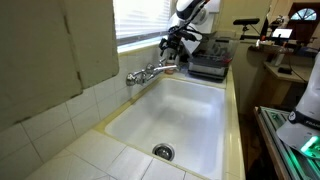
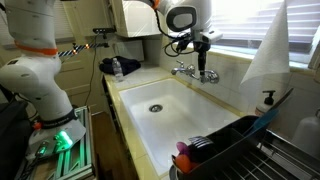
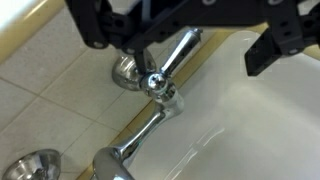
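Observation:
A chrome wall faucet (image 1: 148, 74) reaches out from the tiled wall over the white sink (image 1: 175, 112). In the wrist view, its lever handle (image 3: 183, 52) rises from the valve body (image 3: 158, 84), and the spout (image 3: 118, 152) runs toward the lower left. My gripper is open above the faucet, its dark fingers (image 3: 279, 44) to either side of the handle's upper end. Nothing is held. Exterior view 2 has the gripper (image 2: 200, 72) pointing down close to the faucet; whether it touches the handle cannot be told.
A black dish rack (image 2: 235, 150) with dishes stands at the sink's near end in exterior view 2. The window blind (image 2: 250, 25) and a hanging white sheet (image 2: 285, 42) are behind. A soap bottle (image 2: 265, 103) stands near the wall. The basin is empty.

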